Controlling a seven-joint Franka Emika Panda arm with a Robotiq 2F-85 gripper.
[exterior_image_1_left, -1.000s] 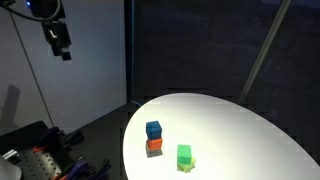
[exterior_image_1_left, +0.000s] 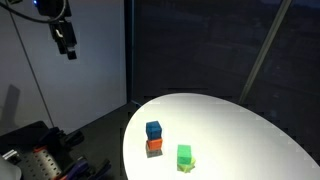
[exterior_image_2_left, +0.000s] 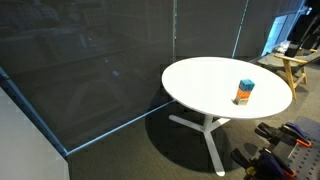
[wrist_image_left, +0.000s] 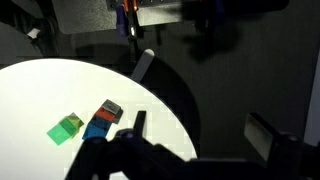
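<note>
On the white round table, a blue block (exterior_image_1_left: 153, 129) rests on an orange-red block (exterior_image_1_left: 154, 145). To their right in exterior view 1 is a green block (exterior_image_1_left: 184, 152), with a yellowish-green piece (exterior_image_1_left: 189, 164) under it. The wrist view has the blue block (wrist_image_left: 97, 127), the red one and the green block (wrist_image_left: 66, 128) at lower left. High above and beside the table, my gripper (exterior_image_1_left: 69, 51) points down. Its fingers are wide apart in the wrist view, with the table edge and dark floor between them.
The round table (exterior_image_2_left: 205, 75) is mostly bare around the blocks. A wooden chair (exterior_image_2_left: 293, 70) stands beyond it at the right in exterior view 2. Cables and dark robot base parts (exterior_image_1_left: 60, 150) are beside the table.
My gripper has shifted slightly to the right and turned a little in exterior view 1. The blocks have stayed in place.
</note>
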